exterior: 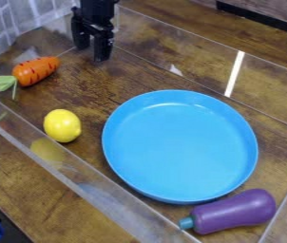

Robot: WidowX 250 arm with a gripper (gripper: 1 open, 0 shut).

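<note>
A toy carrot [34, 70] lies at the left of the camera view, its green top toward the lower left. At the top left is my black gripper [93, 42], above and to the right of the carrot and apart from it, with open fingers. A yellow lemon [63, 125] sits lower left, a large blue plate [180, 146] is in the centre right, and a purple eggplant [233, 211] lies at the bottom right.
Clear walls border the wooden surface [133, 57] along the left and lower left. The upper middle of the surface is bare apart from a white strip at the right.
</note>
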